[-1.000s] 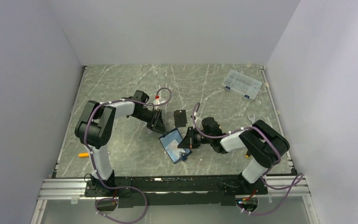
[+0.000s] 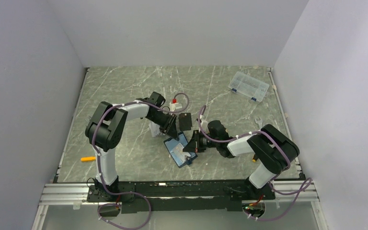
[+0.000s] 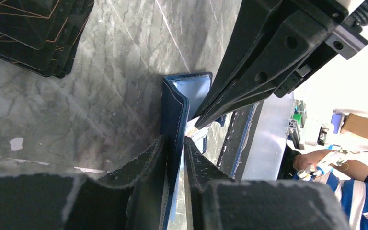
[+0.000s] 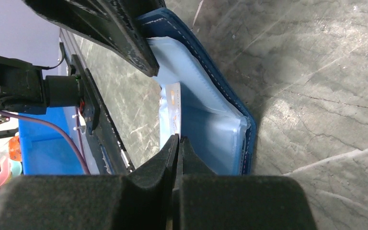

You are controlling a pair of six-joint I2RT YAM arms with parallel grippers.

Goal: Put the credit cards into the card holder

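Note:
The open card holder [image 2: 172, 153], blue with dark edges, lies on the marble table; it also shows in the right wrist view [image 4: 215, 139]. My left gripper is at the holder's upper edge, with the dark flap [image 3: 170, 115] between or against its fingers; how far it is open is hard to tell. My right gripper is shut at a pale card [image 4: 174, 105] inside the holder; whether its tips grip the card's edge is unclear. A stack of black cards [image 2: 185, 121] lies just behind the holder.
A clear plastic case [image 2: 249, 86] is at the back right, a wrench [image 2: 258, 122] at the right and an orange-handled tool [image 2: 87, 158] at the left. The back of the table is mostly clear.
My left gripper has moved right, to the holder's upper edge. The right gripper and the holder look almost unchanged.

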